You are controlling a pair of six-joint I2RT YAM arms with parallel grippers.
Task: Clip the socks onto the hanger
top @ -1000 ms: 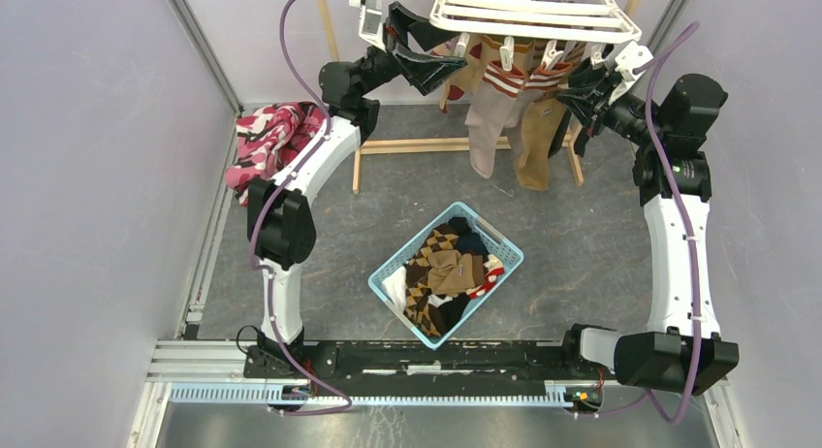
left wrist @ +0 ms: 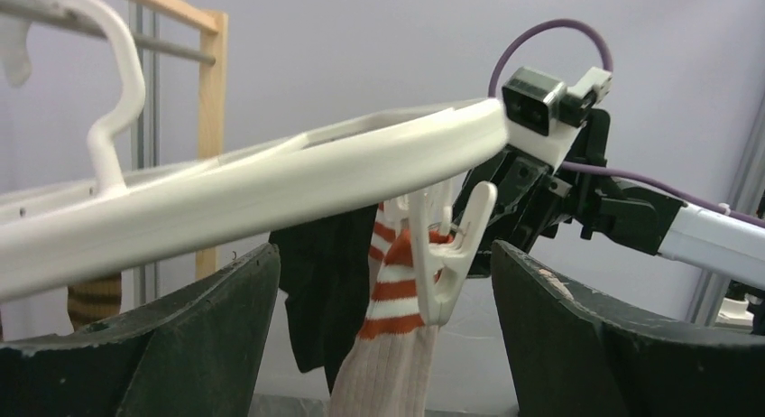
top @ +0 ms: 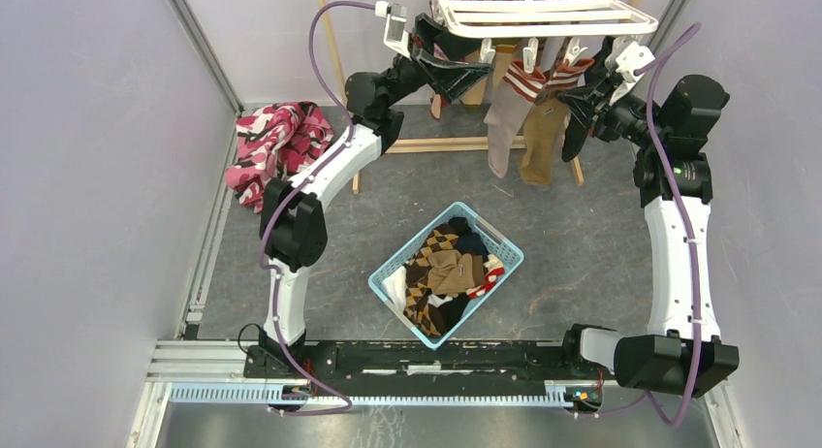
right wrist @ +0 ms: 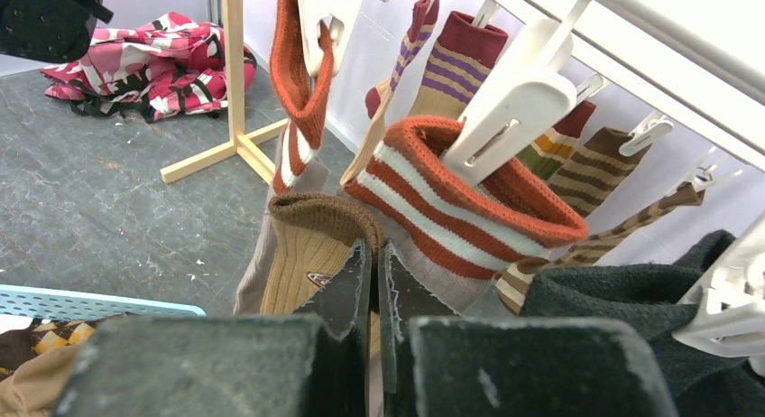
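Observation:
The white hanger [top: 543,29] hangs at the back with clips along its edges. My right gripper is shut on the brown cuff of a tan sock [right wrist: 293,254], which hangs below the fingers. Just behind it, two grey socks with orange-and-white striped cuffs hang, each from its own white clip [right wrist: 514,119]. My left gripper [top: 465,78] stands open at the hanger's front left corner. In the left wrist view, the hanger's rim [left wrist: 271,200] crosses between its spread fingers, and a white clip [left wrist: 444,264] hangs beyond, by the striped socks.
Several other socks hang from the hanger, including a dark one [right wrist: 631,300] at the right. A blue basket [top: 517,257] of socks stands on the floor. At the left lies a pink patterned cloth [top: 281,147]. The floor between is clear.
The left gripper has moved right and slightly toward the front in the top view. The hanger and its hanging socks have shifted right too. The right arm has hardly moved, still holding the tan sock.

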